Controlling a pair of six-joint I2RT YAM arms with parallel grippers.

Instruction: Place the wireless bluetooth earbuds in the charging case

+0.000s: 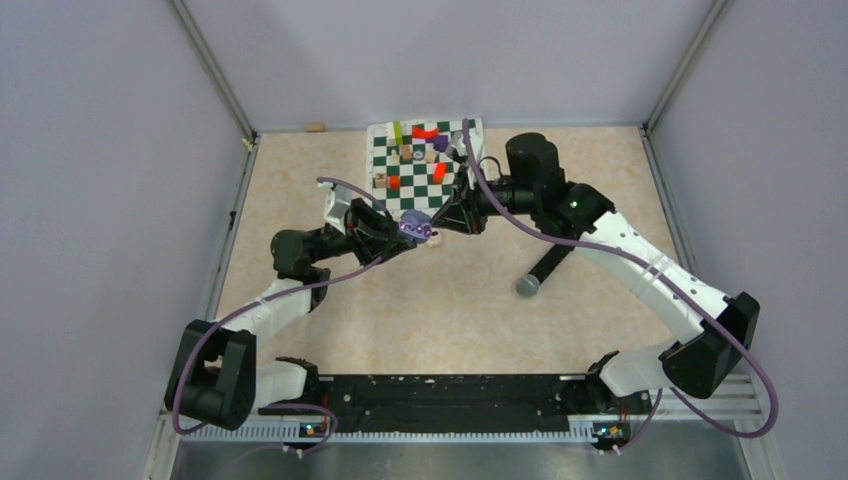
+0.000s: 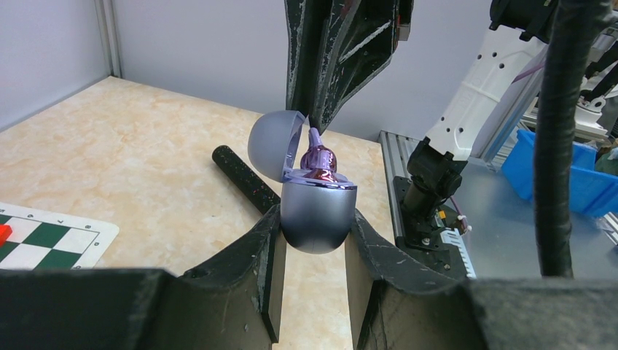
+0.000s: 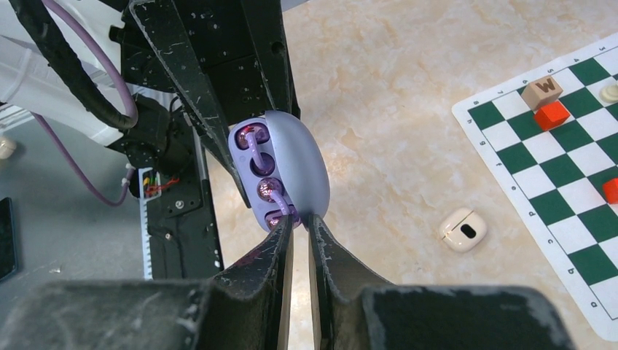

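A lavender charging case (image 2: 318,215) with its lid (image 2: 271,146) raised is clamped in my left gripper, in mid-air above the table. Two shiny purple earbuds show in the case in the right wrist view; the upper earbud (image 3: 254,146) sits in the upper socket, the lower earbud (image 3: 277,197) is at the lower one, by my right fingertips. My right gripper is shut on that earbud, its tips close against the case. Whether that bud is fully seated I cannot tell.
A chessboard (image 1: 420,200) with coloured blocks lies at the back, a cream case (image 3: 460,235) on the table below the grippers, and a black microphone (image 1: 550,262) to the right. The table's front is clear.
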